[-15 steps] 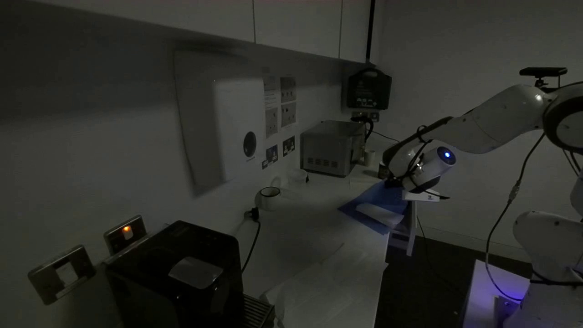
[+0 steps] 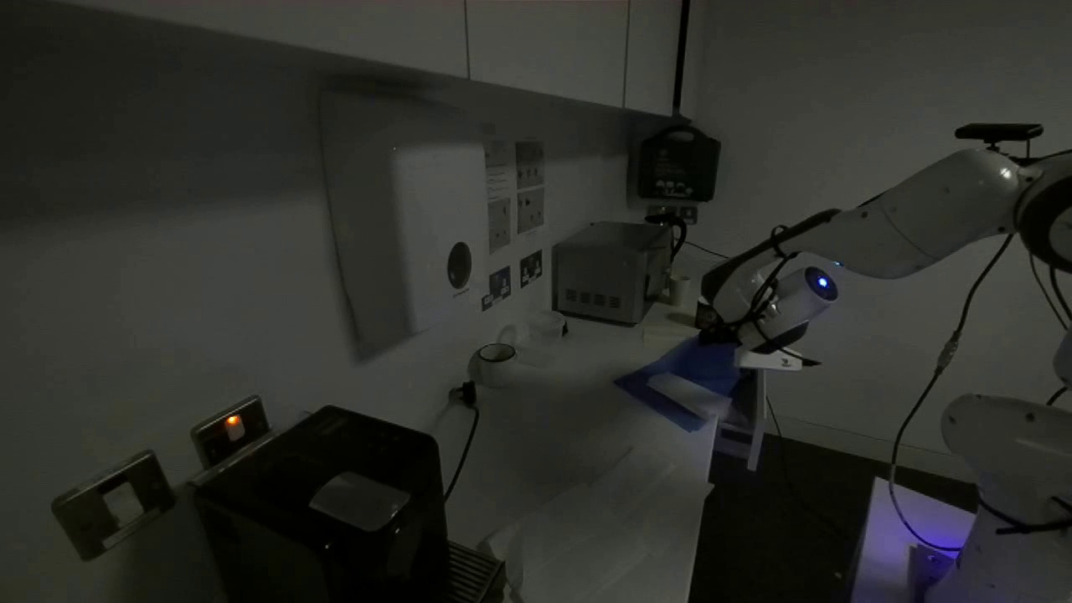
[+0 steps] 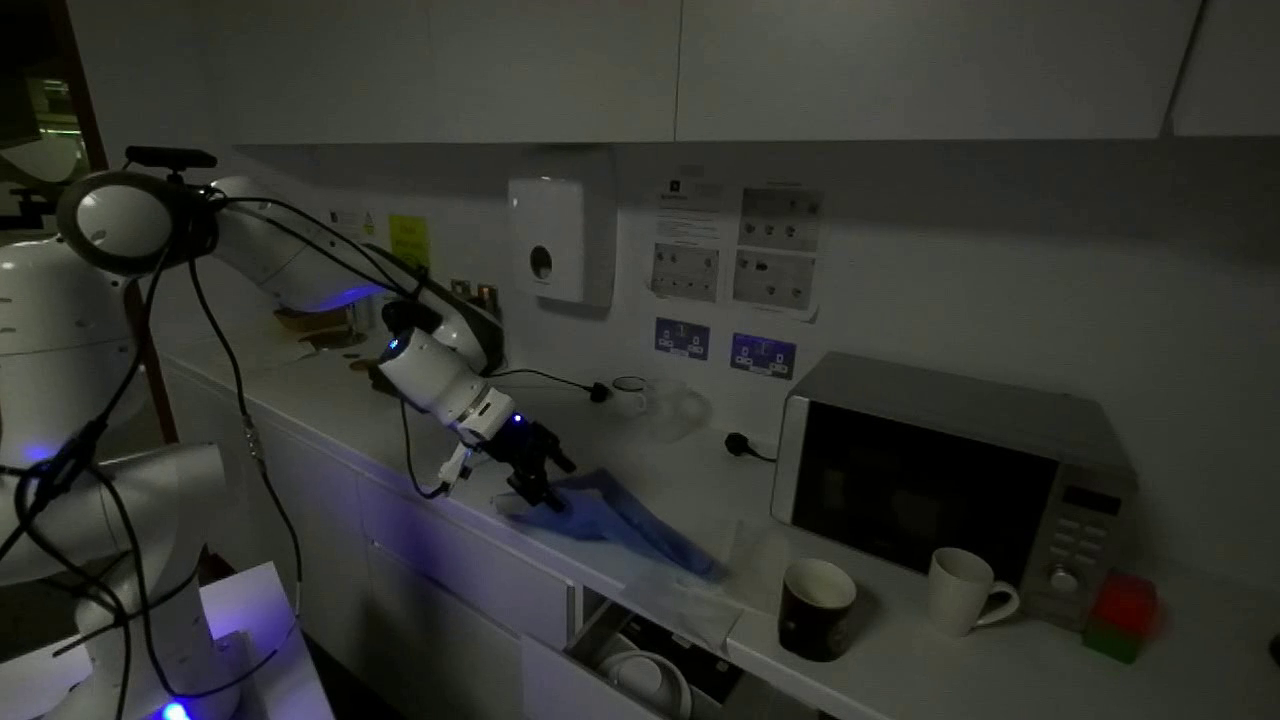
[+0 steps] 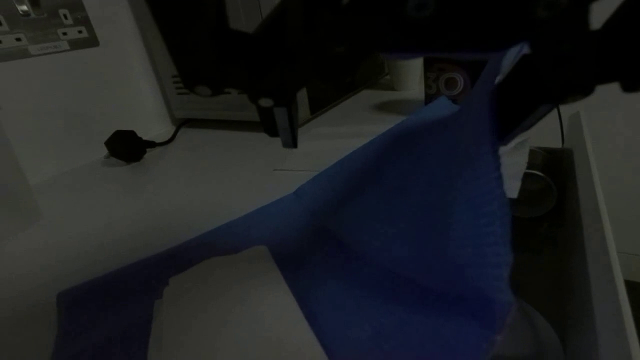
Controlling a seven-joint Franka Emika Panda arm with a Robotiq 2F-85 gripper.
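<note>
A blue cloth [image 3: 612, 518] lies across the counter near its front edge, one part of it spreading toward the open drawer. In the wrist view the cloth [image 4: 384, 234] rises in a fold to the right finger, where its upper edge touches or passes close by that finger. A pale label or paper piece [image 4: 228, 306] lies on the cloth. My gripper [image 3: 554, 480] is open just above the cloth's left part, its fingers set wide apart. The left finger [image 4: 288, 126] is clear of the fabric. Whether the cloth hangs on the right finger, I cannot tell.
An open drawer [image 3: 558, 660] with dishes juts out below the counter. A dark mug [image 3: 816, 618], a white mug [image 3: 960, 590], stacked red and green blocks [image 3: 1122, 612] and the microwave [image 3: 936, 480] stand to the right. The room is dim.
In exterior view 1 the gripper and the blue cloth have shifted slightly to the left. The rest of the counter looks the same.
</note>
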